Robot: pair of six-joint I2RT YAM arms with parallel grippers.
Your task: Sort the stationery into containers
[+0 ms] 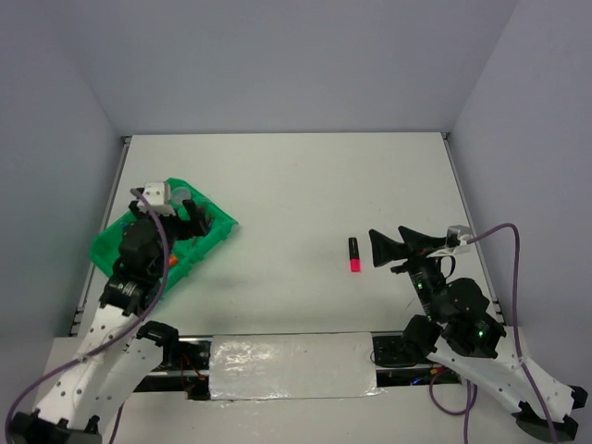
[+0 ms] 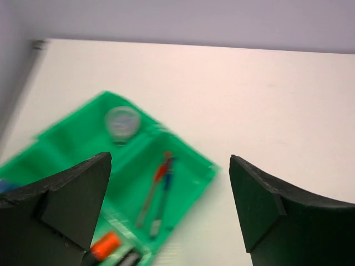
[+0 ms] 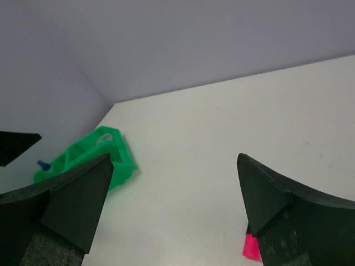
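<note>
A green compartment tray (image 1: 222, 231) lies at the table's left, partly covered from above by my left arm. My left gripper (image 1: 168, 211) hangs over it, fingers wide open with nothing between them. In the left wrist view the tray holds a clear round item (image 2: 122, 123), a red-tipped brush or pen (image 2: 152, 185), a blue one (image 2: 165, 197) and an orange-and-black marker (image 2: 104, 247). One black-and-pink marker (image 1: 354, 255) lies alone on the table, right of centre. Just right of that marker, my right gripper (image 1: 389, 248) stands open and empty, above the table.
The white table (image 1: 287, 203) is bare between the tray and the lone marker. Walls rise at the back and both sides. Near the front edge lies a shiny sheet (image 1: 291, 365).
</note>
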